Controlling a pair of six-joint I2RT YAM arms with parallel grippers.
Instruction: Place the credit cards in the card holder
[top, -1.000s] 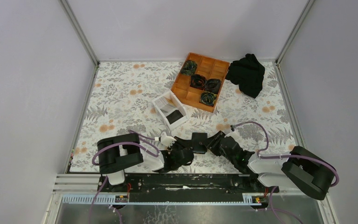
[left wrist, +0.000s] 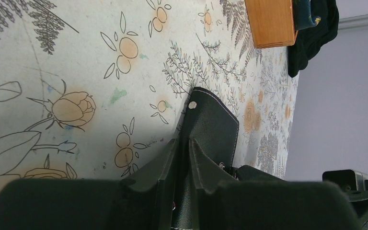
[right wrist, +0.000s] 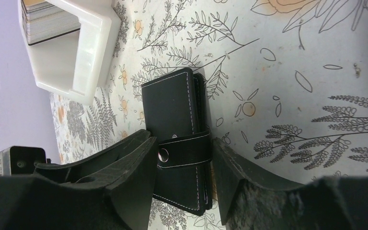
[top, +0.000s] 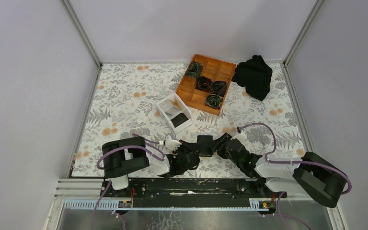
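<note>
A black leather card holder (top: 204,139) with a snap strap lies on the patterned mat between my grippers. In the left wrist view, my left gripper has its fingertips close together over the holder (left wrist: 211,120)'s near side; whether they grip it is unclear. In the right wrist view, my right gripper is open, its fingers at either side of the strapped end of the holder (right wrist: 167,100). A white box (top: 165,104) behind holds a stack of cards (right wrist: 50,26), seen at the upper left of the right wrist view.
A wooden compartment tray (top: 187,91) with dark coiled items stands at the back, beside a black cloth (top: 254,76). The mat's left part and right front are mostly clear.
Little differs in the top view; the right gripper and arm have shifted very slightly, while the left arm stays about where it was.
</note>
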